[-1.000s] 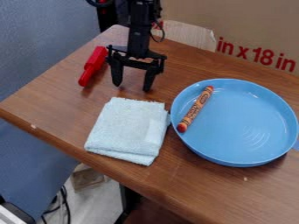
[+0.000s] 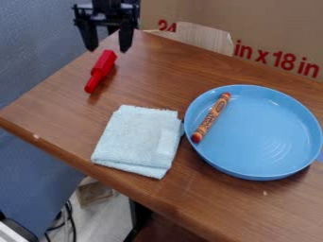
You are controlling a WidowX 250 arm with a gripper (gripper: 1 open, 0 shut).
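My black gripper (image 2: pixel 108 38) is raised at the top left edge of the view, its two fingers apart and pointing down, nothing seen between them. Below it a red cylindrical object (image 2: pixel 101 71) lies on the wooden table. A folded light-blue cloth (image 2: pixel 135 142) lies at the front middle. To its right is a blue plate (image 2: pixel 265 137) with an orange crayon-like stick (image 2: pixel 211 117) resting on its left part.
A cardboard box (image 2: pixel 265 28) with printed lettering stands behind the table (image 2: pixel 177 76). The middle of the table between the red object and the plate is clear. Cables lie below the table's left edge.
My gripper has moved up and to the left, away from the middle of the table toward the back. The objects on the table have not visibly moved.
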